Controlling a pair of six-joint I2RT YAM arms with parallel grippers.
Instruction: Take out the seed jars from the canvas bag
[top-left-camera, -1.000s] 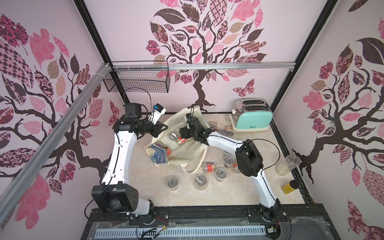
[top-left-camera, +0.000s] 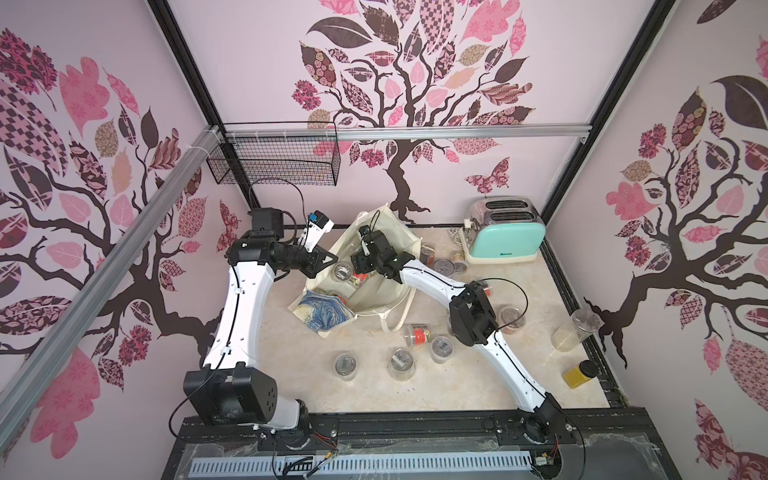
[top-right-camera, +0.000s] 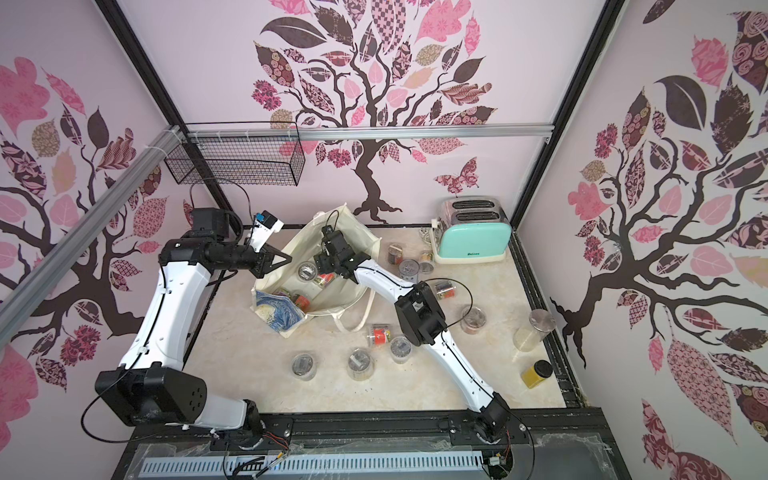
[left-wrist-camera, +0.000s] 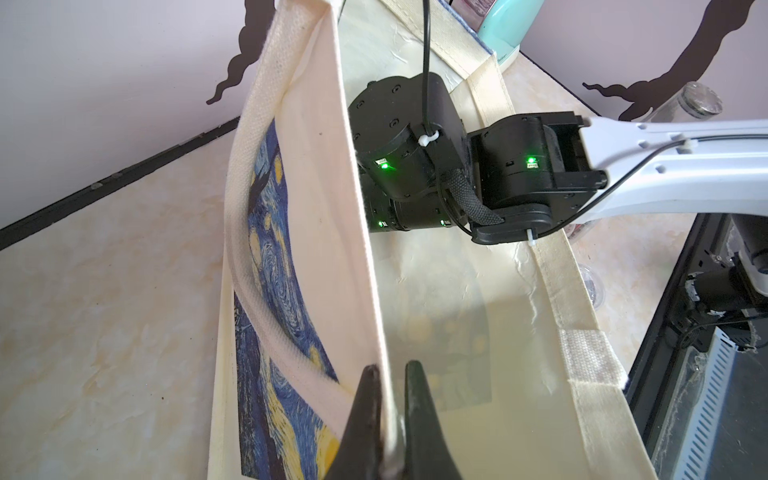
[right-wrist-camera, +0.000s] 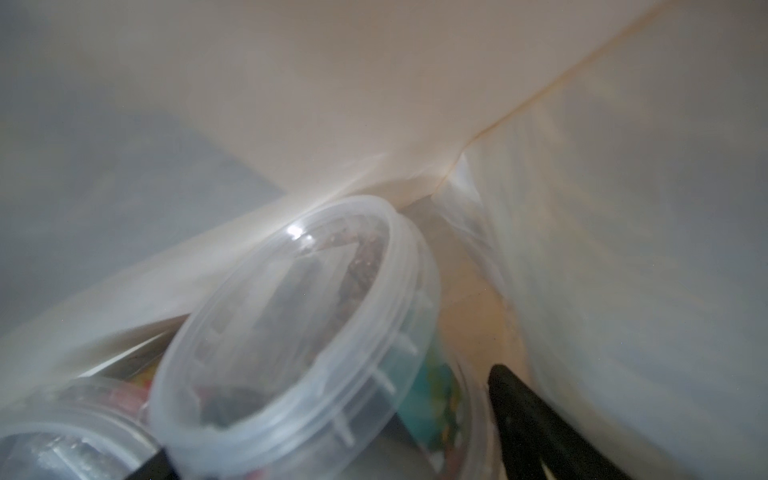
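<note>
The open canvas bag (top-left-camera: 376, 296) holds several lidded jars, including one (top-left-camera: 341, 270) at its left. My left gripper is shut on the pale bag rim (left-wrist-camera: 356, 264), with the fabric at its fingertips. My right gripper (top-left-camera: 364, 260) is down inside the bag. In the right wrist view a clear-lidded jar (right-wrist-camera: 288, 320) lies tilted between its dark fingers, which stand apart; whether they touch it I cannot tell. Another lid (right-wrist-camera: 64, 432) is at lower left.
Several jars stand outside the bag, at the front (top-left-camera: 401, 364) and right (top-left-camera: 512, 317). A mint toaster (top-left-camera: 504, 236) is at the back right, a yellow jar (top-left-camera: 577, 376) at front right. A wire basket (top-left-camera: 272, 160) hangs above.
Over the last second my right arm has moved leftward and deeper into the bag, whose back rim has shifted up. My left arm is almost unmoved.
</note>
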